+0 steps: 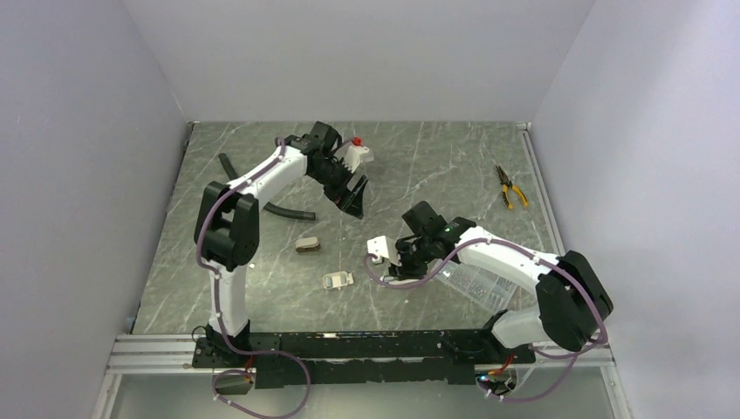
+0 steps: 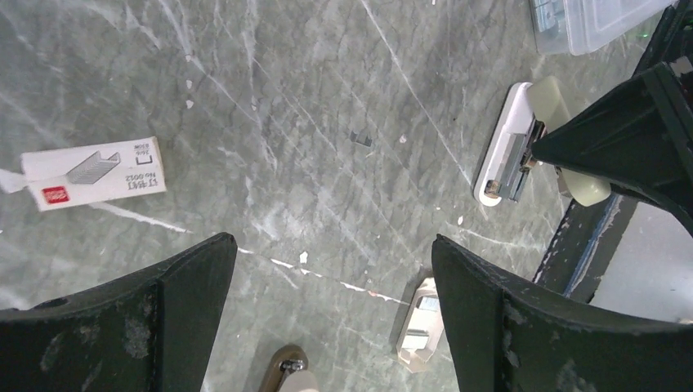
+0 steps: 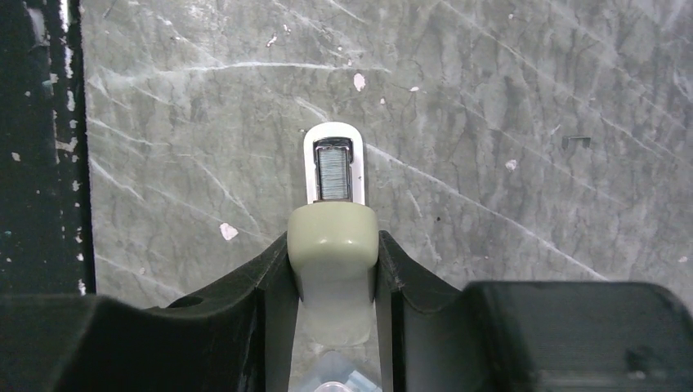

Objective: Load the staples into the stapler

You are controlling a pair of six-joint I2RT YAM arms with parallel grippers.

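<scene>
My right gripper is shut on the cream upper part of the stapler (image 3: 333, 224), which sits near the table's front edge. Its white base (image 2: 494, 167) rests on the table, and the upper part is raised from it in the left wrist view. A ribbed grey strip, like staples (image 3: 333, 173), shows in the stapler's channel; the rear of the channel is hidden. My left gripper hangs open over bare table farther back, nothing between its fingers. A white box with a red label (image 2: 94, 173) lies to the left in that view.
A small open tray (image 1: 338, 280) and a tan-topped object (image 1: 307, 244) stand left of the stapler. A clear plastic container (image 1: 476, 284) is beside the right arm. Pliers (image 1: 506, 185) and black curved strips (image 1: 291, 212) lie farther out. A small dark fragment (image 2: 360, 139) is on the table.
</scene>
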